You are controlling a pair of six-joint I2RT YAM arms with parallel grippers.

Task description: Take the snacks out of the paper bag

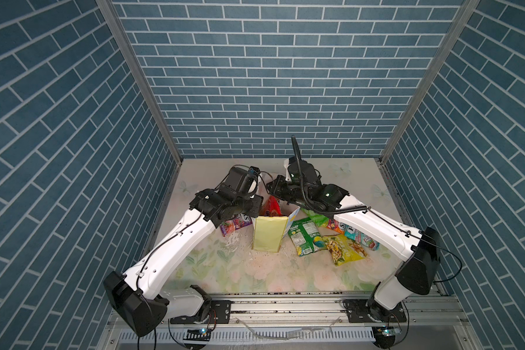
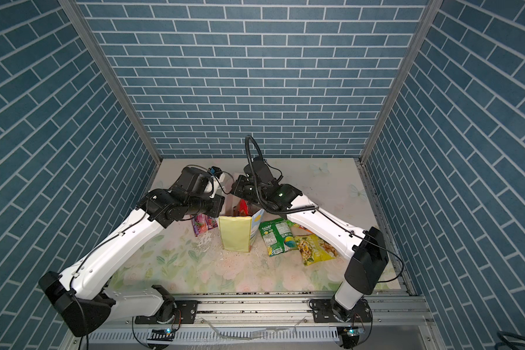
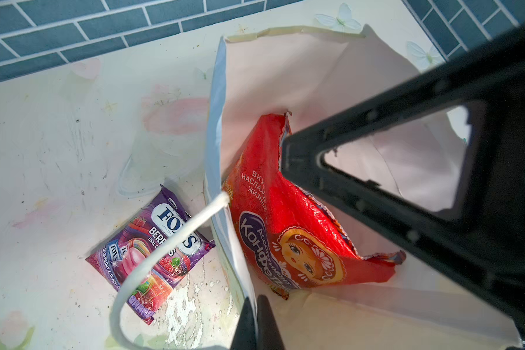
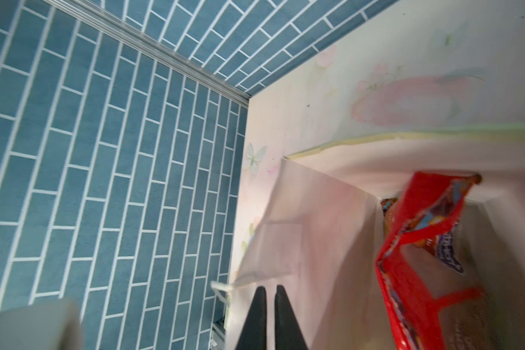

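Observation:
The paper bag (image 1: 267,236) stands open on the table, with a red candy packet (image 3: 280,233) inside. My left gripper is shut on the bag's left rim, where the paper edge runs between its fingers. My right gripper is over the bag's opening, fingers close together against the pale inner wall, left of the red packet; what lies between them cannot be made out. Its dark housing fills the right of the left wrist view. A purple Fox's packet (image 3: 151,250) lies outside the bag, to its left.
Green packet (image 1: 306,236), yellow packet (image 1: 344,249) and several others (image 1: 364,239) lie right of the bag, partly under the right arm. The table's front (image 1: 262,277) is clear. Tiled walls enclose the back and both sides.

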